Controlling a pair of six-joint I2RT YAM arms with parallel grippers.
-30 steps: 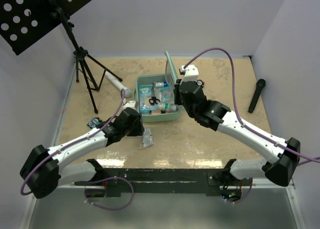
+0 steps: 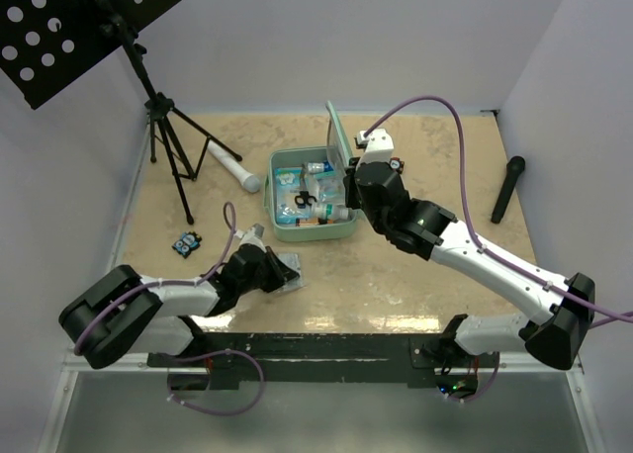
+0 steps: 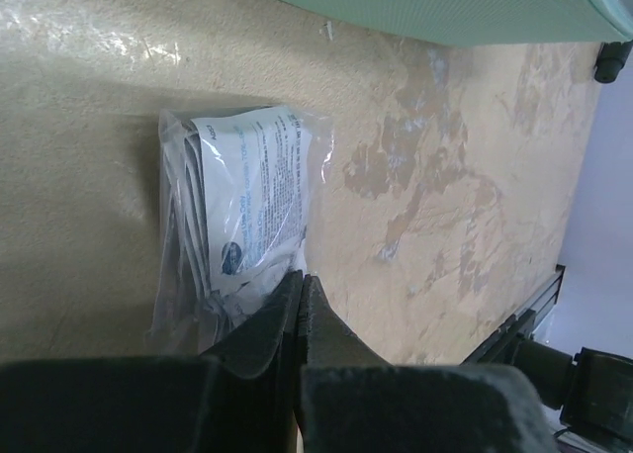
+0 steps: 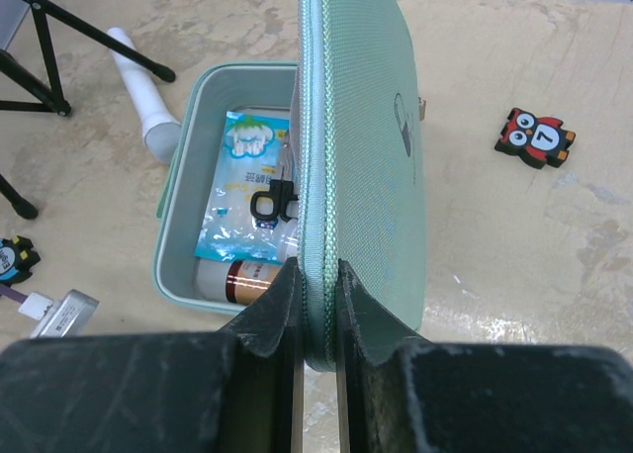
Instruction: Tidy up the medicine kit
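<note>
The mint-green medicine kit (image 2: 315, 233) lies open at the middle, with packets, scissors (image 4: 273, 201) and bottles inside. Its lid (image 4: 371, 156) stands upright along the right side. My right gripper is shut on the lid's edge, one finger on each face. In front of the kit a clear bag of folded white sachets (image 3: 252, 186) rests on the table. My left gripper is low over the bag's near right corner, its fingers together. No thin film is caught between them.
A white tube (image 2: 235, 166) and a black stand (image 2: 163, 107) are left of the kit. A small owl-like figure (image 2: 186, 243) lies at left, another (image 4: 535, 138) behind the lid. A black microphone-like object (image 2: 508, 189) is at far right. The front right table is clear.
The fingers of my left gripper closed without getting hold of the clear bag of white sachets. My left gripper has come down and forward onto the bag, its arm swinging round from above and left of it. The right arm, the lid and the kit have stayed put.
</note>
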